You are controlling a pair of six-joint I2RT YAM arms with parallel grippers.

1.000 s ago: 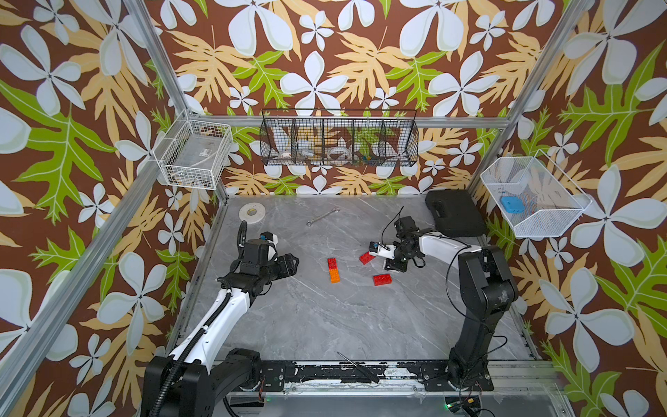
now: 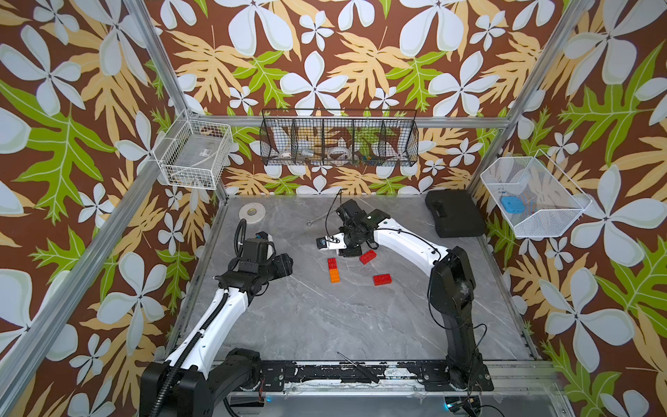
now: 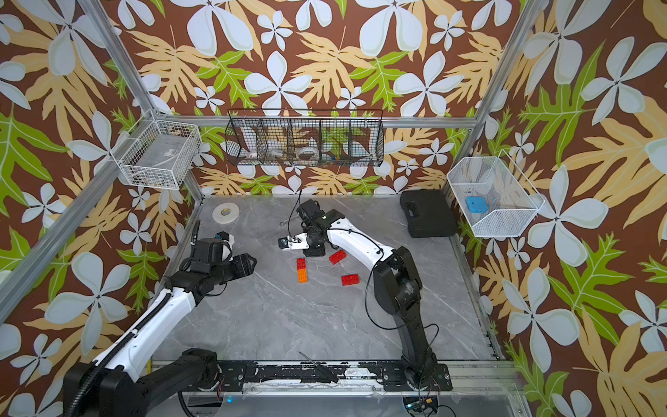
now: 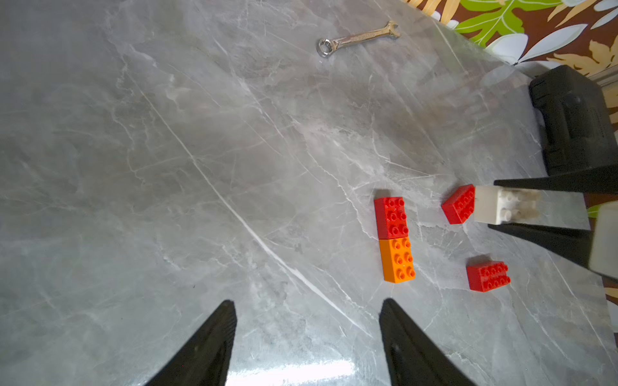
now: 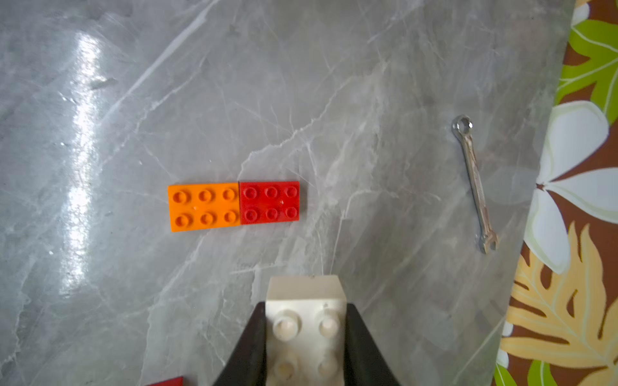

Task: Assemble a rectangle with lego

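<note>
A red brick (image 5: 269,202) and an orange brick (image 5: 203,206) lie end to end at mid-table. Two other red bricks (image 4: 458,204) (image 4: 488,276) lie apart to their right in the left wrist view. My right gripper holds a white brick (image 5: 305,296) in the air just behind the red-orange pair. My left gripper stands open at left of the bricks, its fingers apart over bare table, nothing between them.
A wrench (image 4: 357,38) lies at the back behind the right gripper. A tape roll (image 2: 251,212) is at back left, a black case (image 2: 455,214) at back right. The front of the table is clear.
My right gripper has swung leftward with the white brick, from the right side to behind the brick pair. The left arm has shifted slightly left.
</note>
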